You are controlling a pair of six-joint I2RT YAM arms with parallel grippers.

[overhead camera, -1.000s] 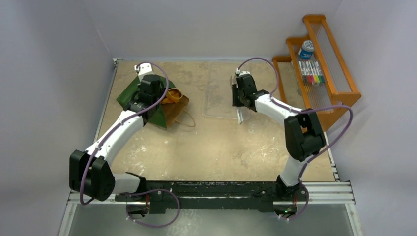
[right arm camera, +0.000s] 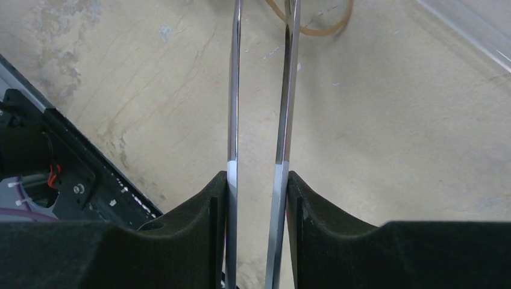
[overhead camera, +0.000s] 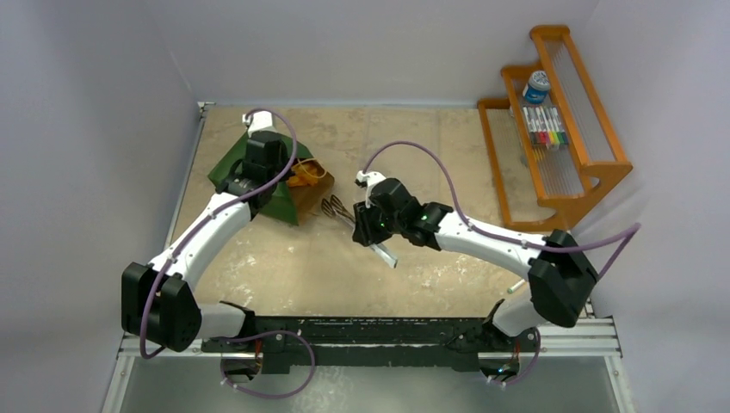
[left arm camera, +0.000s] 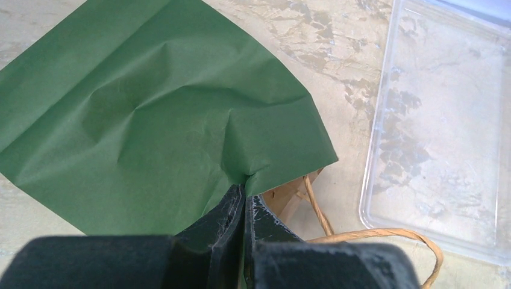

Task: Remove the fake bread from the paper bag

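The paper bag, green outside and brown inside, lies on its side at the back left of the table, mouth towards the right. Inside its mouth shows an orange-brown thing, likely the fake bread; the rest is hidden. My left gripper is shut on the bag's green paper near the edge of its mouth, creasing it. Metal tongs are held between the fingers of my right gripper, both arms of the tongs apart. Their slotted ends point at the bag, close to its mouth, outside it.
A clear plastic tray lies to the right of the bag. One twisted handle loops out from the bag's mouth. At the right stands a wooden shelf with markers and a jar. The front middle is free.
My right arm has brought the tongs leftward and forward from above the clear tray to near the bag's mouth, turning them towards it. My left gripper and the bag have barely shifted.
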